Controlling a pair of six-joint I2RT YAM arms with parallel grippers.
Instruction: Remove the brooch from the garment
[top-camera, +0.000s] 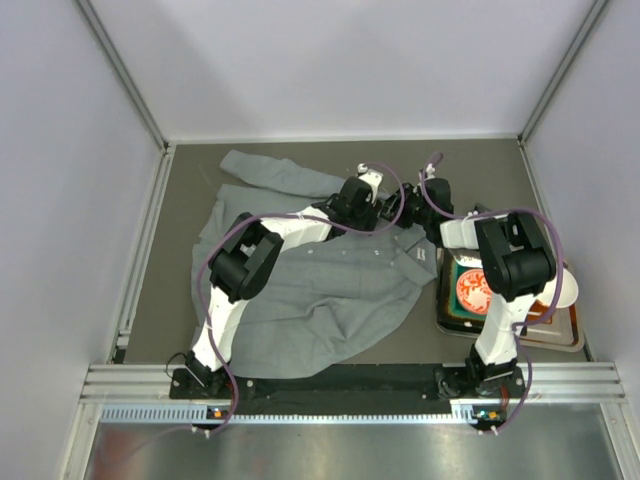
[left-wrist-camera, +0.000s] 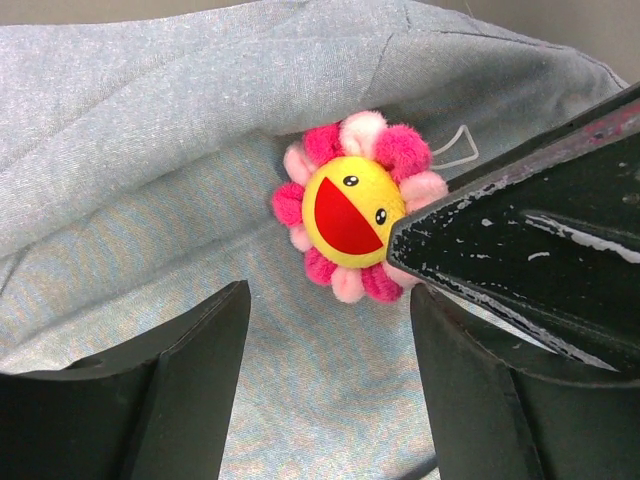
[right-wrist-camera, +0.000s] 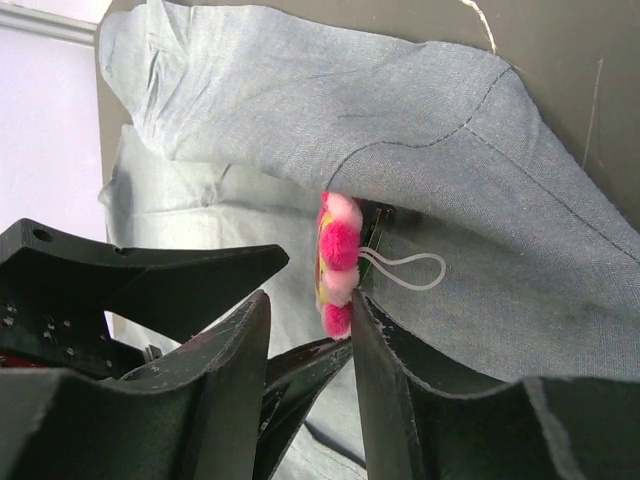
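A plush flower brooch (left-wrist-camera: 350, 213), yellow smiling face with pink petals, sits on the grey-blue garment (top-camera: 300, 280) near its upper right. A thin pale loop sticks out beside it. My left gripper faces the brooch, fingers parted, the brooch just beyond them. My right gripper is at the brooch's side, fingers part open; the black left gripper fingers show below and left of it in the right wrist view. Whether anything is between the right fingertips is unclear.
A tray (top-camera: 555, 335) with a red round item (top-camera: 474, 292) and a white dish (top-camera: 566, 290) lies at the right, under the right arm. Bare dark table surrounds the garment.
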